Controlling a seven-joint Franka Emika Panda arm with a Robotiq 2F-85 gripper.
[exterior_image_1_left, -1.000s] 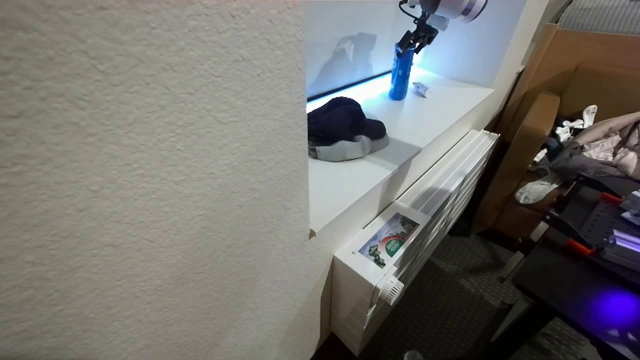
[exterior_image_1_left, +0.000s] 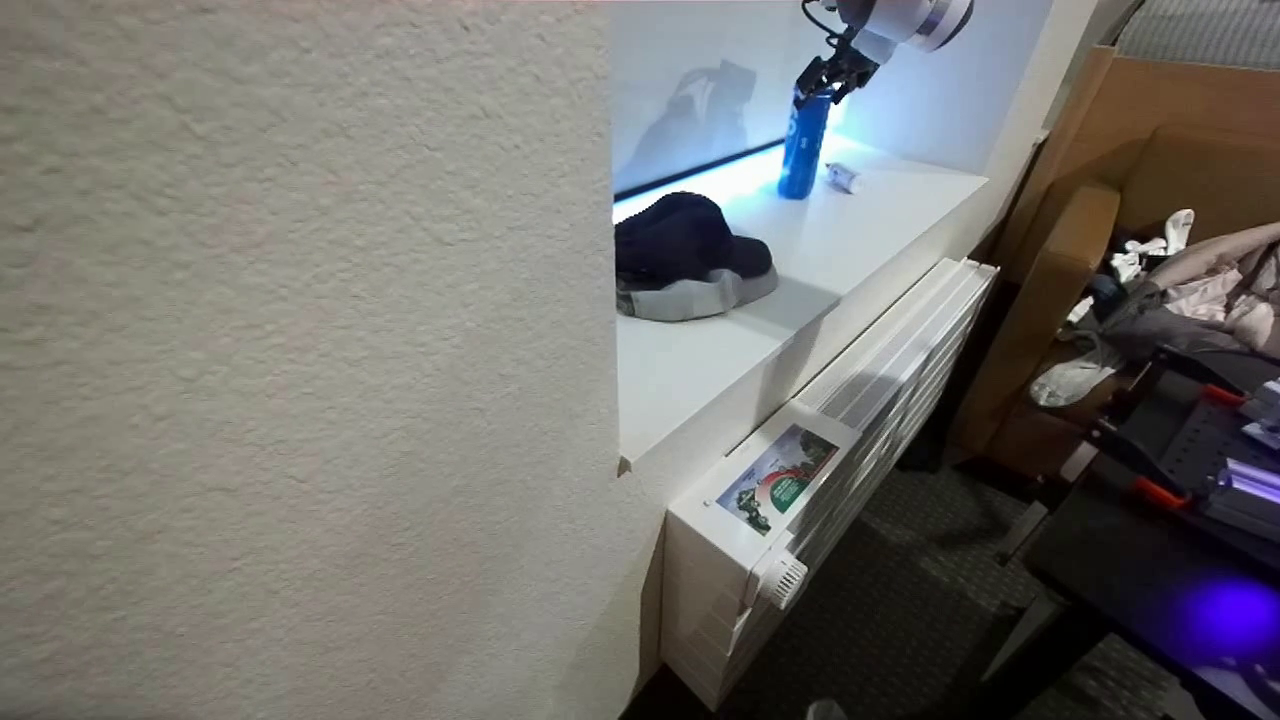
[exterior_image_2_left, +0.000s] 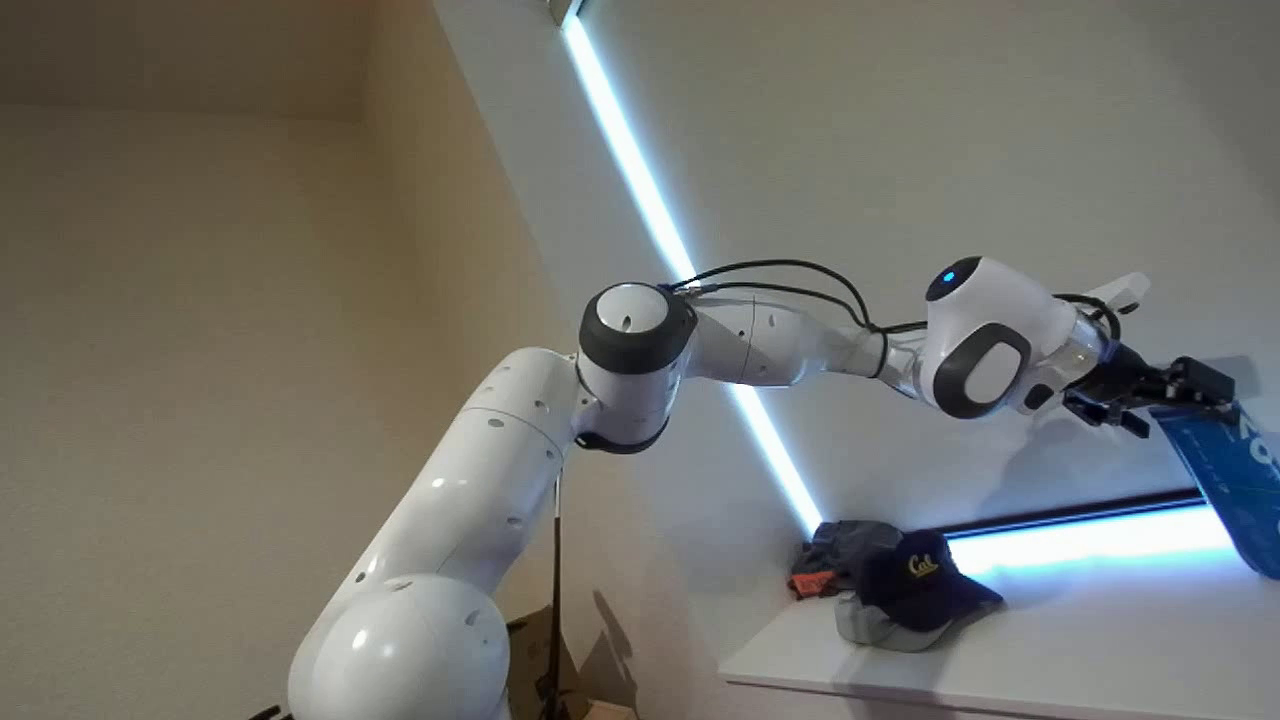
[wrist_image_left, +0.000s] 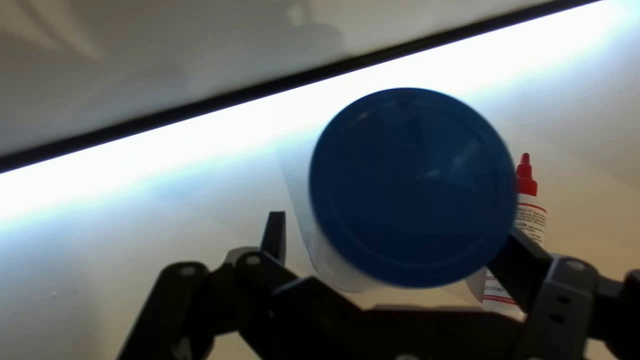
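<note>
On the white windowsill a tall blue canister (exterior_image_1_left: 804, 154) stands upright near the back edge; its round lid (wrist_image_left: 414, 187) fills the middle of the wrist view. My gripper is open at the canister's top, one finger (wrist_image_left: 274, 235) off to the left with a gap and the other close to the lid's lower right edge; whether that one touches cannot be told. In exterior view 2 the canister (exterior_image_2_left: 1230, 480) is partly cut off by the right border, below the gripper (exterior_image_2_left: 1170, 402).
A small white bottle with a red tip (wrist_image_left: 526, 180) lies just right of the canister. Stacked caps (exterior_image_1_left: 690, 258) sit farther along the sill (exterior_image_1_left: 840, 240). The wall with a bright light strip (wrist_image_left: 150, 165) runs close behind.
The gripper and the canister's top look almost the same, with at most a very slight shift. The caps and small bottle have stayed put.
</note>
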